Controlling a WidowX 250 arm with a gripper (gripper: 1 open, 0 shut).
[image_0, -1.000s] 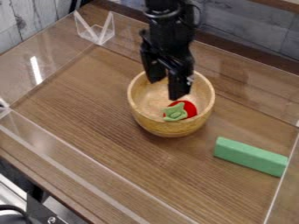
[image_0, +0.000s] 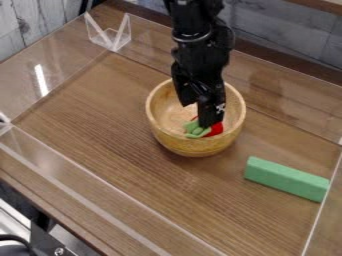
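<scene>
A tan bowl (image_0: 171, 138) sits in the middle of the wooden table (image_0: 94, 150), holding a green object (image_0: 195, 130) and a red object (image_0: 217, 128). The black gripper (image_0: 202, 100) hangs over the bowl's right half, just above these objects. Its fingertips are dark and partly overlap the bowl; whether they are open or shut is unclear.
A green block (image_0: 287, 180) lies at the right. A clear plastic item stands at the top left near the table's edge. The left and front of the table are free.
The gripper has moved slightly right over the bowl since the last frame. The items in the bowl look slightly shifted.
</scene>
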